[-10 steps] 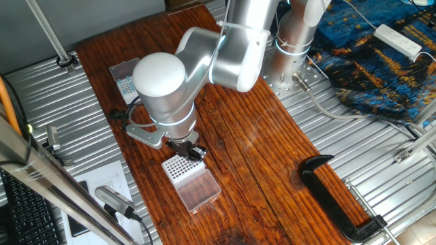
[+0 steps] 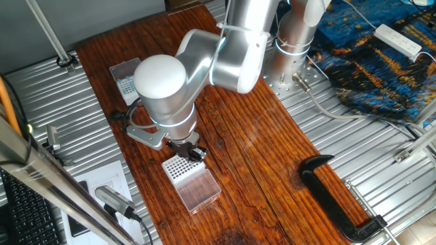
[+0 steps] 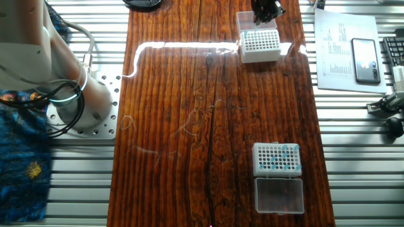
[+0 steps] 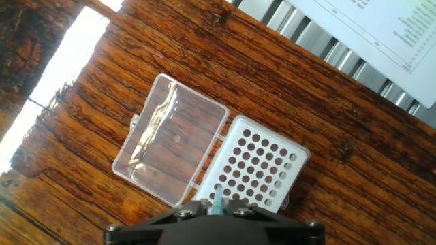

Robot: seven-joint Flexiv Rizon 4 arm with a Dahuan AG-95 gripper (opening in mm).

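Note:
A white rack box (image 4: 255,163) with rows of round holes lies on the wooden table, its clear lid (image 4: 170,139) folded open beside it. No tips show in the holes that are visible. At the rack's near edge in the wrist view, my gripper is shut on a light-blue pipette tip (image 4: 218,199), which points over the holes. Whether the tip touches the rack cannot be told. A second white rack (image 3: 276,159), with several blue tips standing in its holes, lies farther along the table with its lid (image 3: 279,195) open.
A black clamp (image 2: 334,197) grips the table's edge in exterior view 1. Papers (image 3: 338,47) and a phone (image 3: 365,61) lie off the table's side. Bare wood (image 3: 196,126) stretches across the table's middle.
The arm has shifted very slightly at its wrist over the past second, with the gripper staying over the same rack. Both racks lie where they were.

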